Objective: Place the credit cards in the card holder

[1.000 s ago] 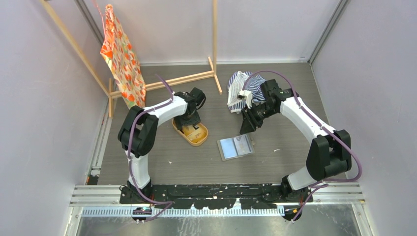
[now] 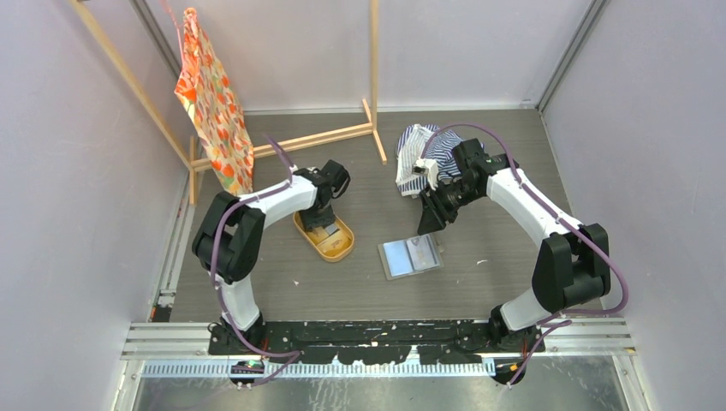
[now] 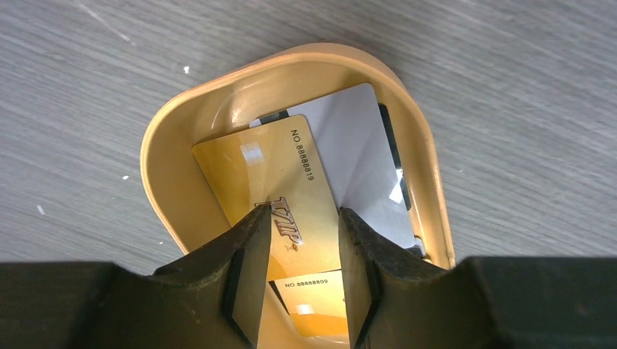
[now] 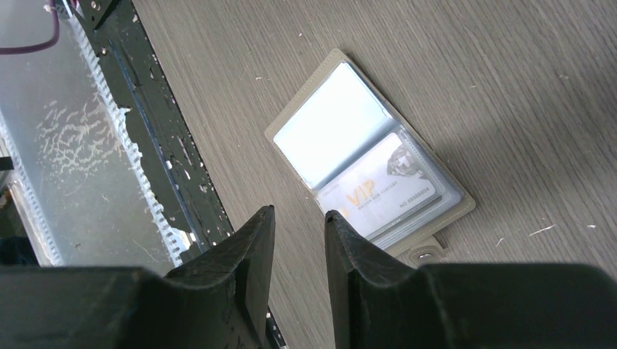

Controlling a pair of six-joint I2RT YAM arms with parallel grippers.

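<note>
An orange oval tray [image 2: 335, 253] holds several cards; in the left wrist view a gold card [image 3: 247, 167] overlaps a silver card [image 3: 353, 145], with another gold card [image 3: 305, 298] below. My left gripper is down over the tray, fingers apart at the gold card, the right finger at its edge; whether it grips is unclear. The card holder [image 2: 410, 257] lies open on the table, a VIP card [image 4: 378, 182] in one pocket, the other side pale. My right gripper hovers near it, part open and empty.
A striped cloth [image 2: 411, 163] lies behind the right arm. A wooden rack [image 2: 312, 139] with an orange patterned cloth [image 2: 211, 103] stands at the back left. The table is bare around the card holder.
The tray has shifted slightly toward the front left, along with my left gripper. The right arm and card holder are unchanged.
</note>
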